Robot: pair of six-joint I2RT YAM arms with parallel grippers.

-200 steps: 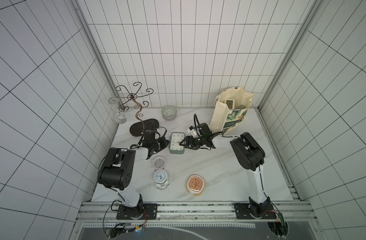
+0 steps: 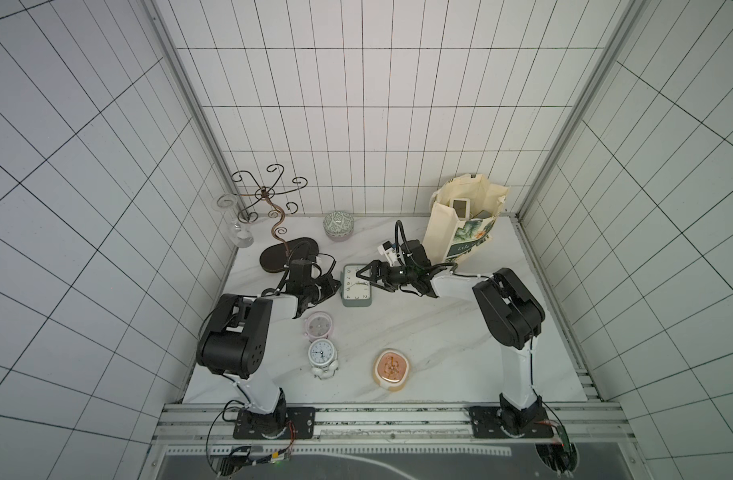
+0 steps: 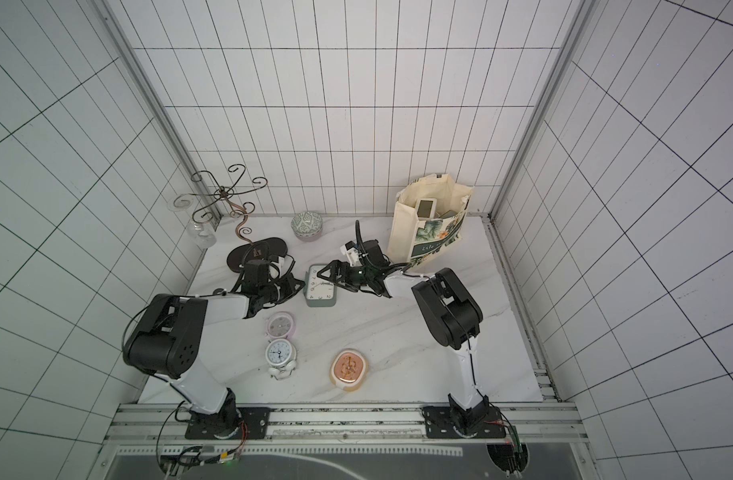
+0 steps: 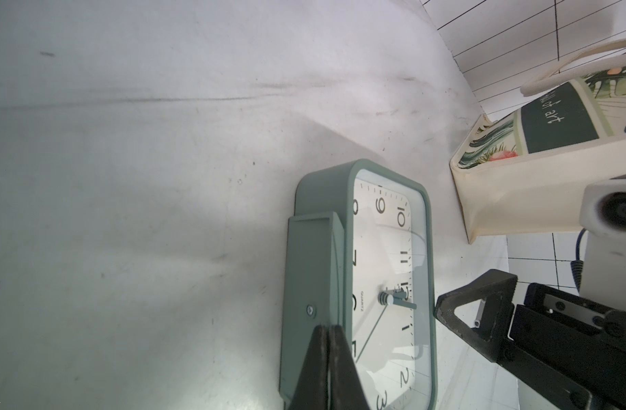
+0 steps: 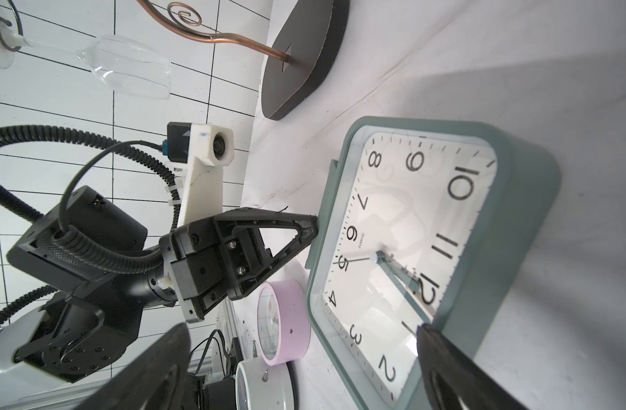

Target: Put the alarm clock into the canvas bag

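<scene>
The green square alarm clock (image 2: pixel 356 285) lies face up on the table between my two grippers. My left gripper is shut with nothing between its fingers; its tips are at the clock's left side wall. My right gripper stands wide open over the clock's right part, one finger (image 5: pixel 456 369) seen by the far wall's edge and the other beyond the face. The clock is not gripped. At the back right stands the cream canvas bag (image 2: pixel 440 233), mouth up, with a white boxy thing (image 2: pixel 460 209) inside it.
A pink clock (image 2: pixel 318 325), a white clock (image 2: pixel 322 353) and an orange-brown clock (image 2: pixel 392 368) sit nearer the front. A metal stand (image 2: pixel 264 193) with a hanging glass (image 2: pixel 240 233) rises back left; a patterned ball (image 2: pixel 339 225) is behind. Table right of centre is clear.
My right gripper has moved slightly towards the back of the table. The clock has shifted slightly to the right. The left gripper has hardly moved and stays shut.
</scene>
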